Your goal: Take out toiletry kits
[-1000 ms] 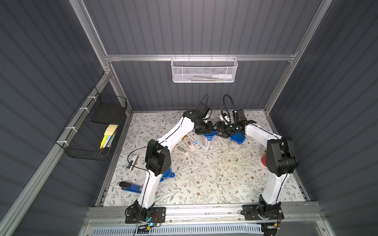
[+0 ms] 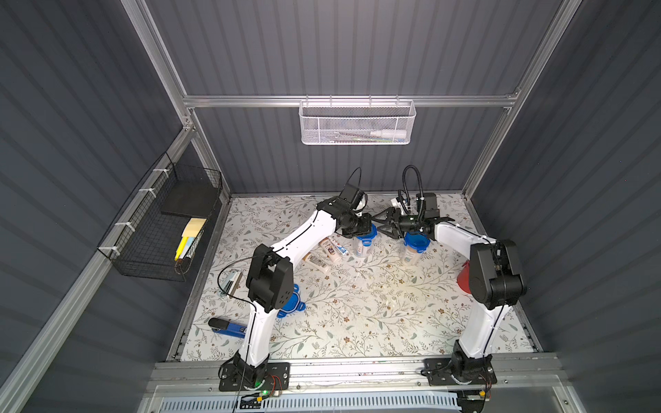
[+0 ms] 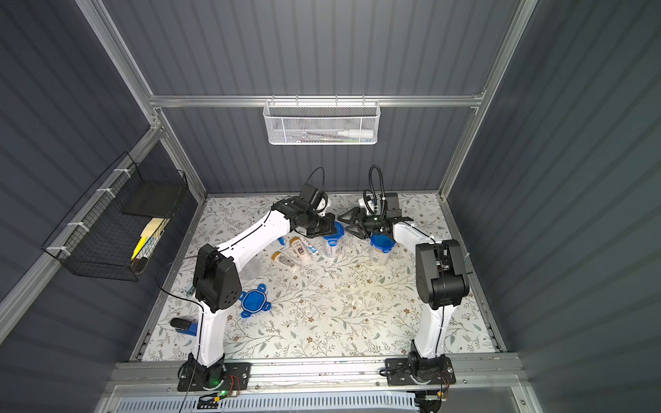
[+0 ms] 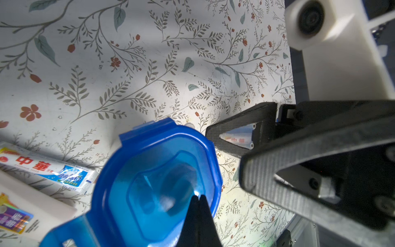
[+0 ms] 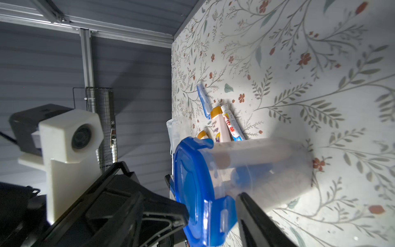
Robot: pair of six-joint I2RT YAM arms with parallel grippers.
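A clear cup with a blue lid [image 5: 264,173] stands at the back middle, lid [image 4: 160,191] on. My left gripper [image 2: 361,227] is above it; in the left wrist view its dark fingertips show shut at the lid's lower edge. My right gripper [image 2: 384,221] is beside the lid on the right, fingers open, the lid's tab near them in the right wrist view. Left of the cup lie a toothpaste tube [image 4: 45,164], a lotion bottle [image 4: 33,214] and another small bottle [image 3: 284,261].
A second blue-lidded cup [image 2: 416,244] stands right. A loose blue lid [image 3: 254,301] lies front left, a blue tool [image 2: 227,328] near the front edge. A black wire basket [image 2: 137,247] hangs left. The front middle is clear.
My right gripper and arm have shifted slightly, drawing back a little to the right from the cup. My left arm has moved slightly to the left.
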